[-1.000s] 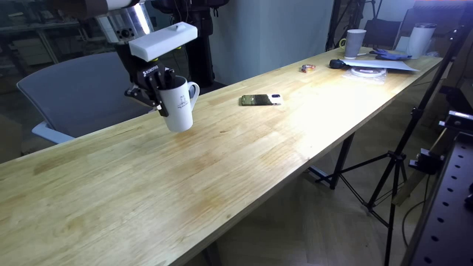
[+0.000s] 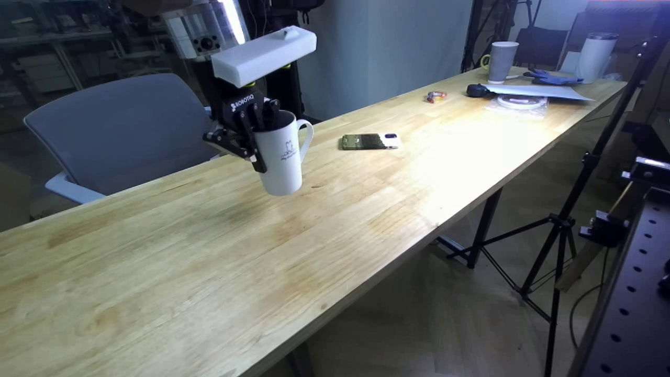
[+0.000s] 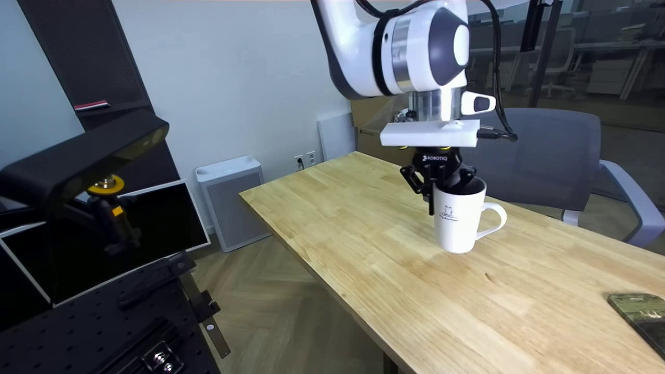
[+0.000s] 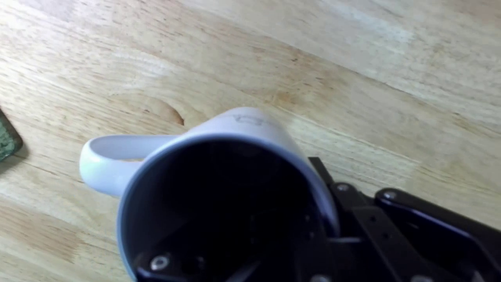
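Observation:
A tall white mug point(image 2: 282, 157) with a small dark drawing on its side is held by my gripper point(image 2: 260, 141). The gripper is shut on the mug's wall, one finger inside the cup and the other against the outside. In exterior view 2 the mug point(image 3: 457, 218) is nearly upright, its handle pointing right, away from the fingers. From the wrist view I look into the mug's dark opening point(image 4: 225, 188); the inner fingertip is lost in shadow there. The wooden table point(image 3: 374, 224) lies beneath the mug. The size of any gap under its base is hard to tell.
A phone point(image 2: 369, 141) lies on the table beyond the handle side. Farther back are a small red item point(image 2: 436, 96), a grey cup point(image 2: 502, 63), a white tumbler point(image 2: 596, 57) and blue gloves point(image 2: 553, 77). A chair point(image 2: 125, 135) stands by the table edge. The near tabletop is clear.
In exterior view 1, my gripper and the mug have moved right and slightly down in the picture, closer to the phone. The grip on the mug is unchanged, and the phone has stayed put.

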